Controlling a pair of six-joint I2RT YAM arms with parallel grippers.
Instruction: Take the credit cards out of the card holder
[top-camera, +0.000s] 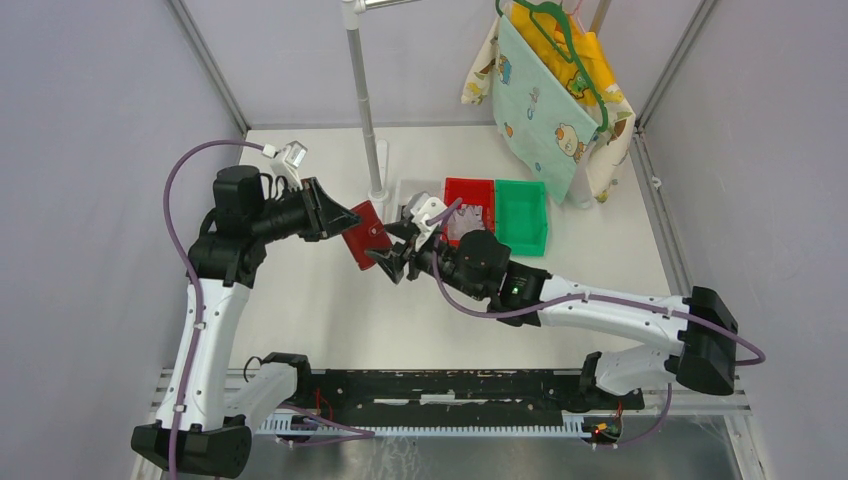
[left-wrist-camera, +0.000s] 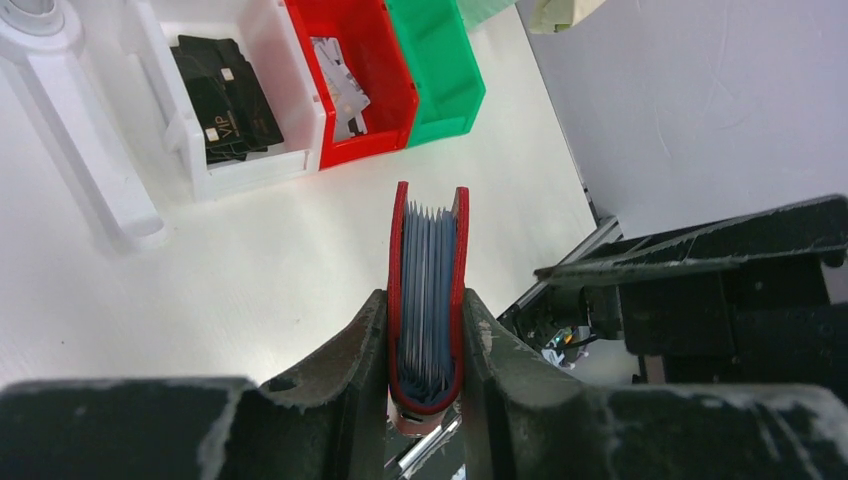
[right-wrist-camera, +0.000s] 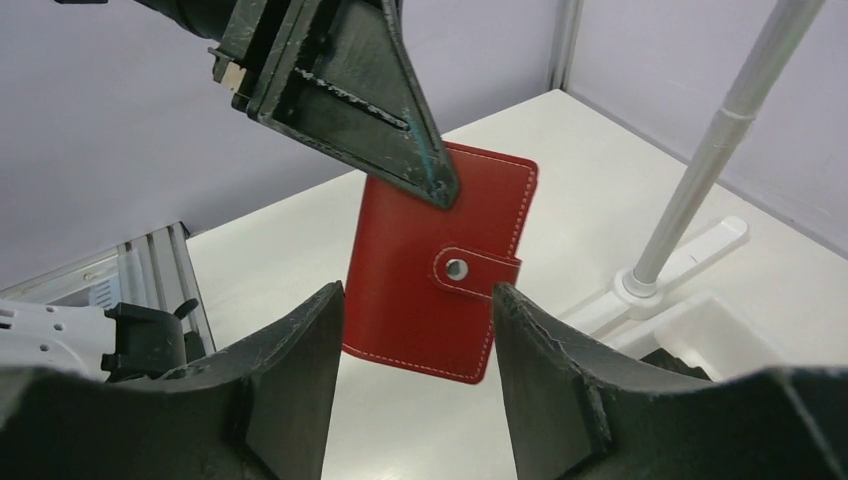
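A red card holder (top-camera: 367, 236) with a snap flap is clamped near one edge by my left gripper (top-camera: 350, 221). In the left wrist view the holder (left-wrist-camera: 459, 260) is seen edge-on, its clear sleeves (left-wrist-camera: 427, 290) fanned between the red covers; whether a card sits in them cannot be told. My right gripper stands open with empty fingers, facing the holder's flap side (right-wrist-camera: 430, 320). Its fingertips flank the holder in the right wrist view, and contact cannot be made out. Black cards (left-wrist-camera: 228, 95) lie in the white bin (left-wrist-camera: 262, 170).
Whitish cards (left-wrist-camera: 342, 85) lie in the red bin (left-wrist-camera: 365, 148); the green bin (left-wrist-camera: 440, 75) beside it looks empty. A white pole (top-camera: 362, 100) rises left of the bins. Clothes on a hanger (top-camera: 555, 120) hang at the back right. The front table is clear.
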